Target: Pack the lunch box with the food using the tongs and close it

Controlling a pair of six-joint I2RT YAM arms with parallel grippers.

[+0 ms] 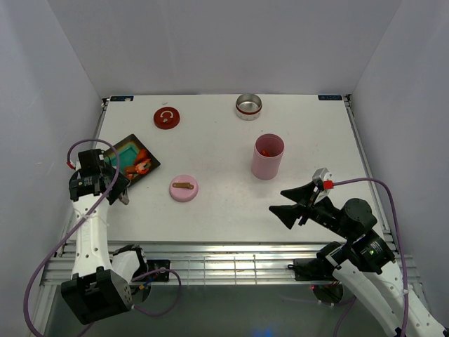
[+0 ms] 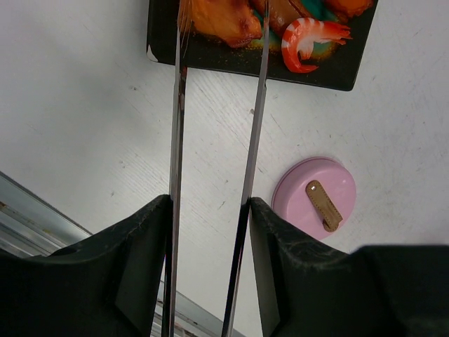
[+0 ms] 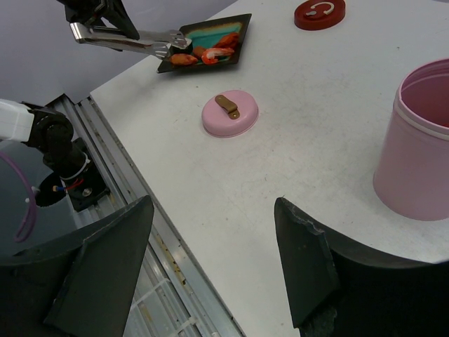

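A dark tray point(image 1: 153, 160) with a teal middle holds orange food pieces point(image 2: 222, 21) and a shrimp point(image 2: 305, 43). My left gripper is open around long metal tongs, their arms straddling a piece at the tray's near side. A pink lid point(image 1: 179, 195) with a brown tab lies right of the tray. A pink container point(image 1: 266, 164) with something red inside stands at centre-right. My right gripper point(image 1: 293, 205) hangs over the front right with its fingers apart, nothing between them in the right wrist view.
A red round lid point(image 1: 167, 123) lies at the back left and a metal round tin point(image 1: 249, 112) at the back centre. The table's middle and right back are otherwise clear. A metal rail runs along the front edge.
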